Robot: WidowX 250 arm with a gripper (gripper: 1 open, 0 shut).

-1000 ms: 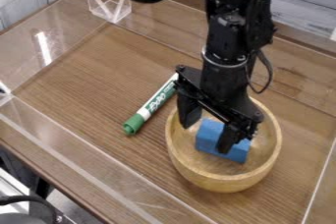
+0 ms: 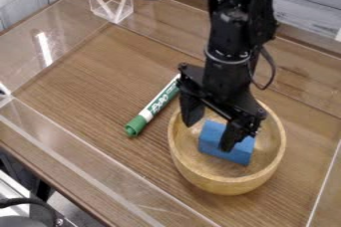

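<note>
My black gripper [image 2: 218, 113] hangs over a wooden bowl [image 2: 200, 176] on the table, open, its fingers reaching down inside the rim on either side of the upper part of a blue block [image 2: 226, 146]. The block lies in the bowl, partly covered by the fingers; whether they touch it I cannot tell. A green and white tube [image 2: 152, 109] lies on the table just left of the bowl.
A clear plastic holder [image 2: 111, 2] stands at the far back left. The wooden table [image 2: 74, 102] is otherwise clear on the left. A black cable runs along the bottom left edge.
The gripper has shifted slightly over the bowl; the block, bowl and tube look almost unchanged.
</note>
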